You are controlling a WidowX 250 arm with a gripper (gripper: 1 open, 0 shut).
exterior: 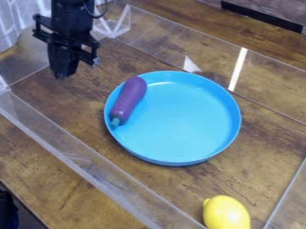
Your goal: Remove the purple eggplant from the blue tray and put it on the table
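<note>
The purple eggplant point(128, 100) lies in the left part of the round blue tray point(191, 125), close to its left rim, its narrow stem end toward the camera. Up and to the left, clear of the tray, my black gripper point(74, 64) hangs above the bare table point(54, 98). It is shut, and no object shows at its fingers. A wide stretch separates it from the eggplant.
A yellow lemon-like object point(225, 213) rests at the bottom right, apart from the tray. A clear plastic edge point(89, 165) runs diagonally along the left and lower side. Bare wood lies left of the tray.
</note>
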